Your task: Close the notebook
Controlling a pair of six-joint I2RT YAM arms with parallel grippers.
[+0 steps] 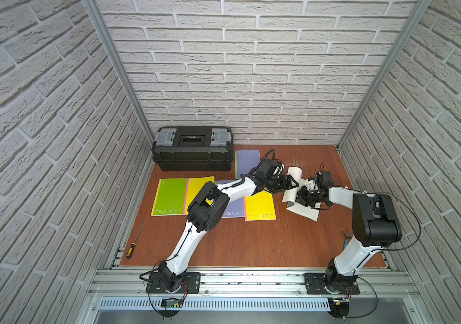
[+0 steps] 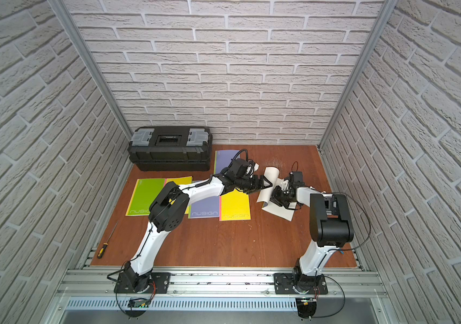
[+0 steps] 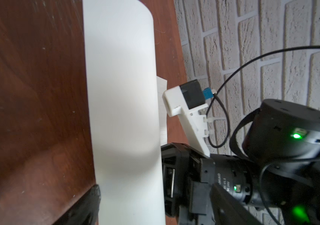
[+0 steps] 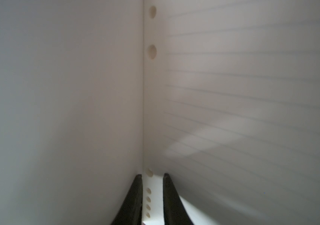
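On the right of the table lies an open white notebook point(image 1: 307, 212), its left leaf point(image 1: 293, 172) raised and curled. In the left wrist view the curled leaf point(image 3: 124, 93) passes between the wide-apart fingers of my open left gripper, which has not closed on it. From the right, my right gripper point(image 1: 302, 198) reaches over the notebook's flat side, inside the fold. In the right wrist view its fingers point(image 4: 170, 202) stand close together, with a narrow gap showing punched holes along the crease and lined paper point(image 4: 250, 93) beside it. Whether they pinch any paper is not clear.
Green-and-yellow point(image 1: 171, 199) and purple-and-yellow notebooks point(image 1: 260, 208) lie left of the open one; another purple one point(image 1: 247, 162) lies behind. A black toolbox point(image 1: 192, 154) stands at the back left. A screwdriver point(image 1: 131, 250) lies front left. The front middle is bare.
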